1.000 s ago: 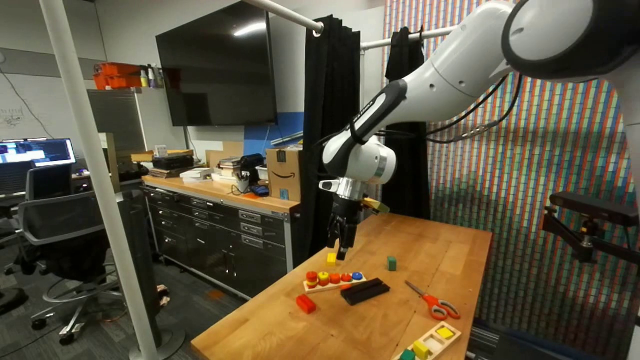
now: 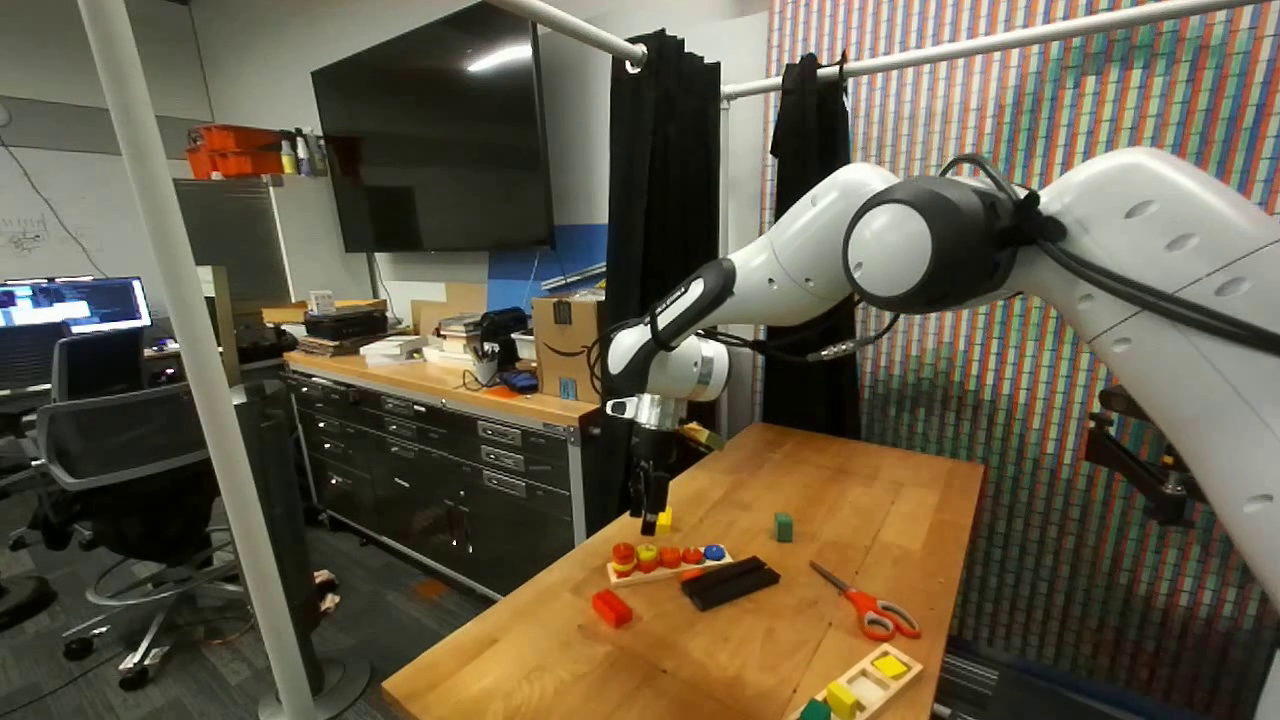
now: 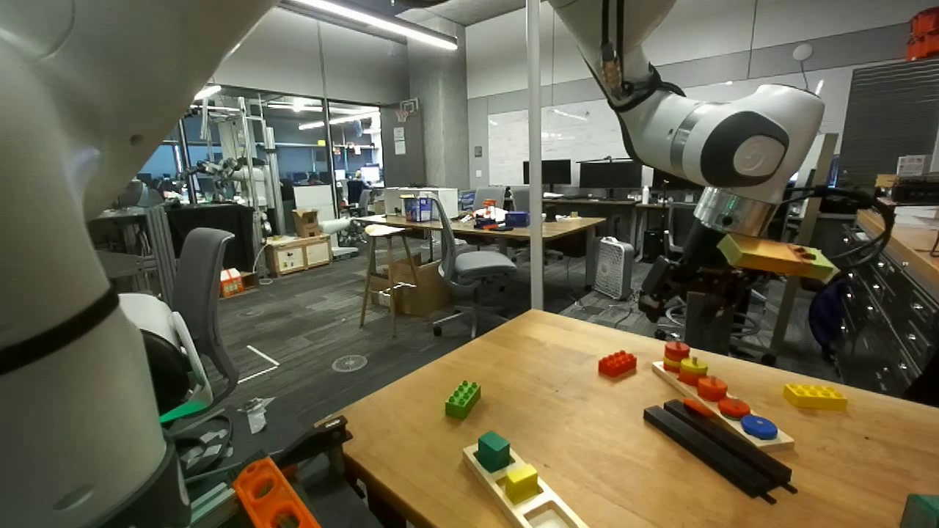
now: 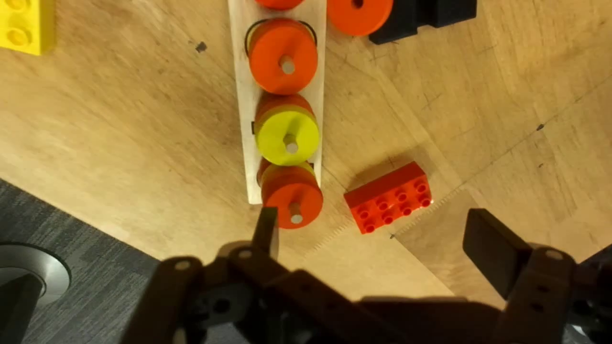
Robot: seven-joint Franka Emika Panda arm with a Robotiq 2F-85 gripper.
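Observation:
My gripper is open above the table, its two black fingers wide apart and nothing held between them. In the wrist view a red toy brick (image 4: 390,198) lies on the wood ahead of the gap. Left of that brick runs a wooden peg board (image 4: 249,172) with coloured discs. At its near end an orange disc (image 4: 293,198) tops a stack close to the left finger; a yellow disc (image 4: 287,137) tops the stack behind. Exterior view 2 shows a blue disc (image 3: 758,427) at the board's other end. From there my gripper (image 3: 656,303) appears high, beyond the table edge.
A black grooved block (image 3: 717,449) lies alongside the peg board. Yellow (image 3: 815,397) and green (image 3: 463,400) toy bricks stand apart on the table. Scissors (image 2: 873,612), a green block (image 2: 783,527) and a wooden tray (image 2: 900,672) occupy the right side. Bare wood separates them.
My arm has reached further out, and in exterior view 1 the gripper has shifted left and slightly lower. The objects on the table have stayed where they were.

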